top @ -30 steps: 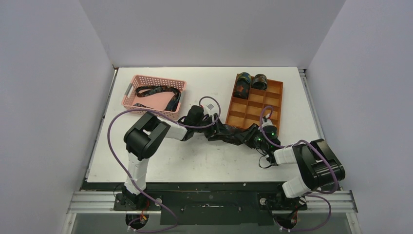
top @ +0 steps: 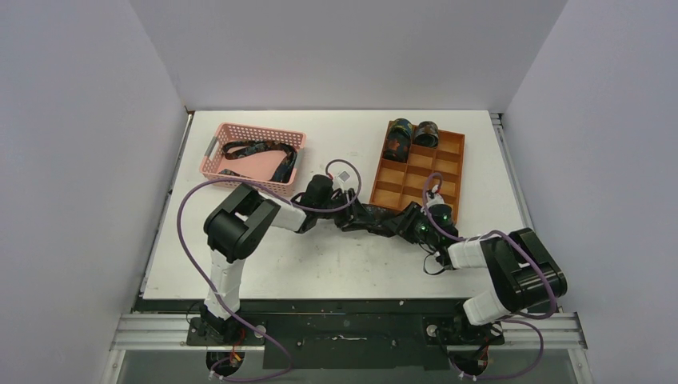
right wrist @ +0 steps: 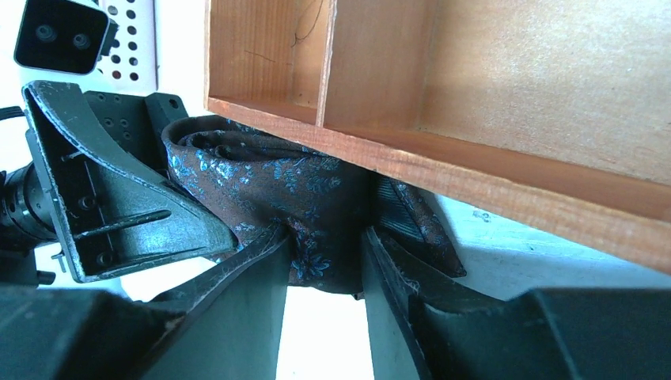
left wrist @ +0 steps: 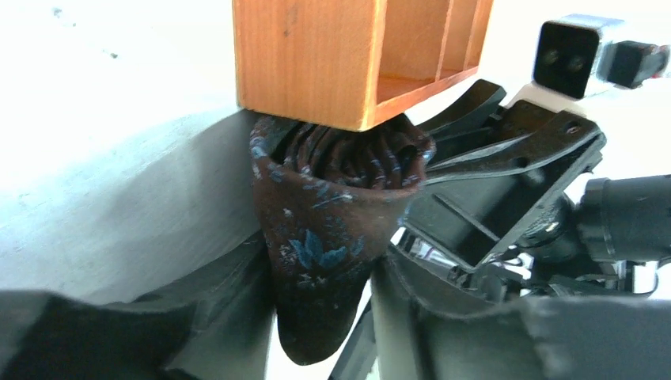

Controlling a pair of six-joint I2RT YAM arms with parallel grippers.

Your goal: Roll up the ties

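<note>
A dark tie with blue floral patches (top: pixel 376 220) lies partly rolled at the near edge of the wooden organizer (top: pixel 378 187). At its left end is my left gripper (top: pixel 348 220); my right gripper (top: pixel 404 222) is at its right end. In the left wrist view the bundle (left wrist: pixel 316 253) shows stacked folds and fills the gap between two blurred, parted fingers. A fold of the tie (right wrist: pixel 320 229) also sits between the parted right fingers, while a loose corner sticks out to their right. How firmly either gripper presses is unclear.
Three rolled ties (top: pixel 397 140) (top: pixel 426 134) occupy the organizer's back compartments; several others are empty. At back left stands a pink basket (top: pixel 253 128) holding a long tie (top: pixel 281 152). The front middle of the table is clear.
Both grippers stay at the tie, shifting only very slightly. The right arm's elbow stays almost still. The basket and organizer have not moved.
</note>
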